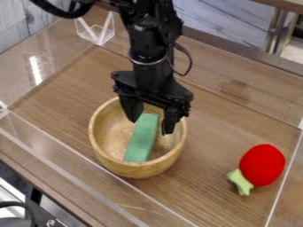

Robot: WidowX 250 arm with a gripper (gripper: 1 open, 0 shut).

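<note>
A wooden bowl (109,146) sits on the table with a green oblong object (142,136) lying inside it. My black gripper (151,113) hangs from above over the back half of the bowl, its fingers spread near the green object's upper end. Whether anything is between the fingertips is hard to tell. A red rounded object with a pale green end (261,165) lies at the right of the table.
The wooden table (59,97) has free room left of the bowl and behind it to the right. A clear plastic item (95,28) stands at the back left. Cables show at the lower left.
</note>
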